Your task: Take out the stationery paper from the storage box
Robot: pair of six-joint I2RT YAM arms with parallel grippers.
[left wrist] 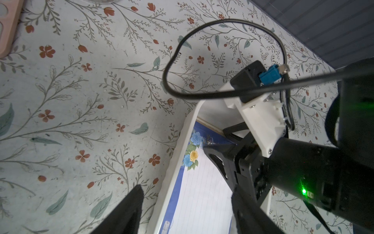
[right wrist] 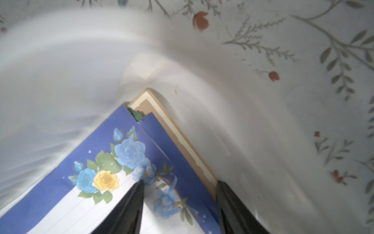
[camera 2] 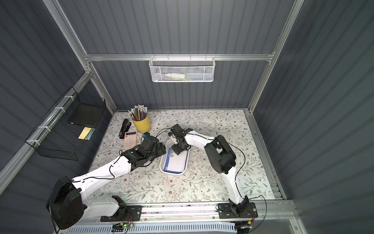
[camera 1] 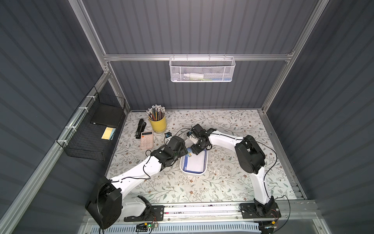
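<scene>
The white storage box (camera 1: pixel 193 172) sits mid-table, holding blue-bordered stationery paper (right wrist: pixel 105 195) printed with roses, with a tan board edge showing beneath it at one end. My right gripper is open, down inside the far end of the box, its fingertips at the paper's flowered edge and border. My left gripper is open above the box's left side, its fingers blurred in the left wrist view, with the paper and the right gripper's housing below it.
A pink calculator (camera 1: pixel 146 143), black stapler (camera 1: pixel 140 128) and yellow pencil cup (camera 1: pixel 158 125) stand at back left. A black wire basket (camera 1: pixel 83 142) hangs on the left wall, a white one (camera 1: pixel 202 69) at the back. The table's right side is mostly clear.
</scene>
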